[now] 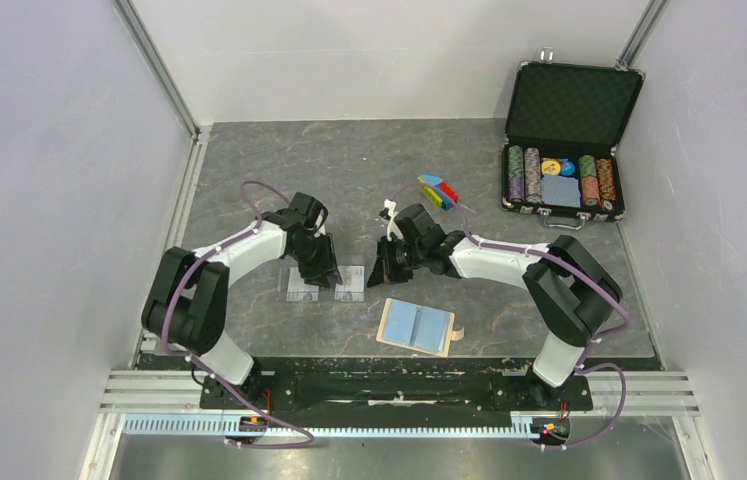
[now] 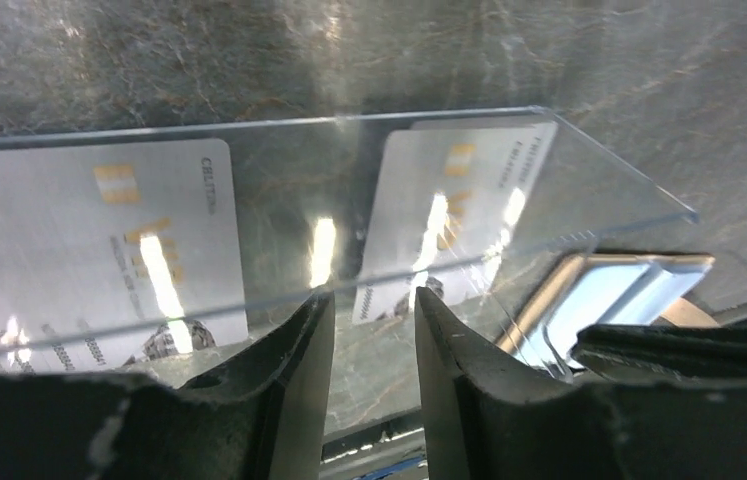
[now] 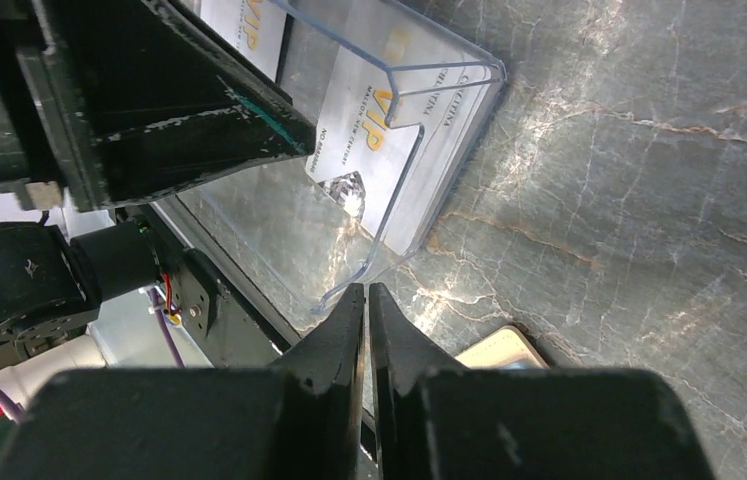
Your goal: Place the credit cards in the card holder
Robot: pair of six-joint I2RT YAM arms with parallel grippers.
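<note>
A clear plastic holder with white VIP cards lies mid-table. In the left wrist view one card (image 2: 109, 250) is at left and a card stack (image 2: 449, 200) at right; the right wrist view shows the stack (image 3: 374, 130) inside clear walls. My left gripper (image 1: 324, 275) is low over the holder, its fingertips (image 2: 311, 310) slightly apart, nothing seen between them. My right gripper (image 1: 377, 275) is just right of the holder, its two fingertips nearly meeting, nothing seen between them.
A tan tray with blue panels (image 1: 399, 322) lies at front centre. Coloured blocks (image 1: 429, 192) sit behind the right arm; an open chip case (image 1: 561, 185) is at back right. The back left of the table is clear.
</note>
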